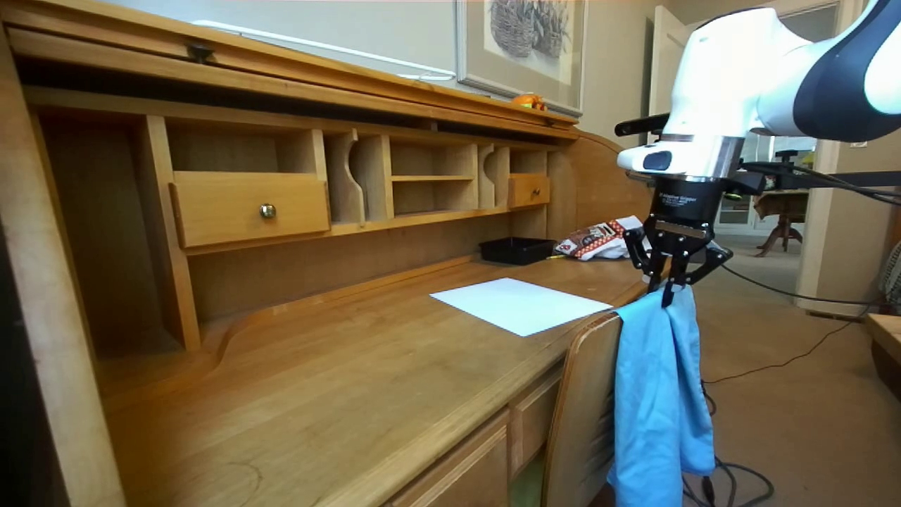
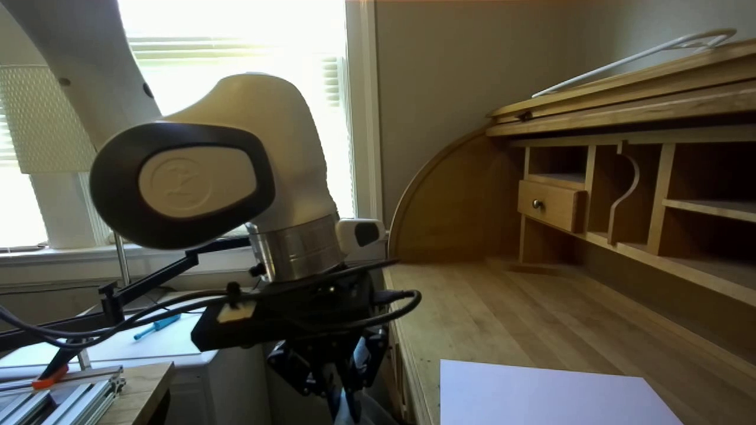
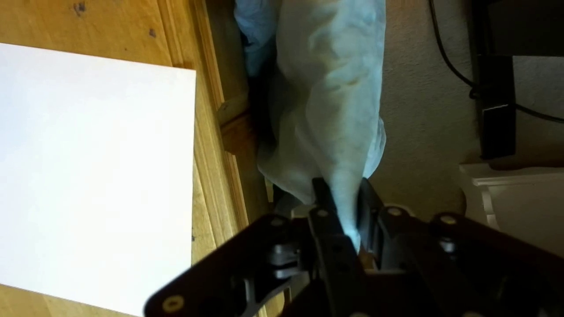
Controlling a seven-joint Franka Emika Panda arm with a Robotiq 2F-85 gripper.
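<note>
A light blue cloth (image 1: 654, 397) hangs over the back of a wooden chair (image 1: 583, 397) beside the desk's front edge. My gripper (image 1: 669, 291) points down at the top of the cloth and is shut on a pinched fold of it. In the wrist view, the cloth (image 3: 338, 90) narrows to a bunched strip between the dark fingers. Only a bit of the cloth (image 2: 345, 411) shows below the gripper (image 2: 344, 396) in exterior view 2; its lower part is out of frame there.
A white sheet (image 1: 519, 305) lies flat on the desk (image 1: 321, 372), close to the chair. Farther back are a black tray (image 1: 517, 251) and a patterned bag (image 1: 600, 239). The desk's near half is otherwise bare. Cables (image 1: 735, 482) lie on the floor.
</note>
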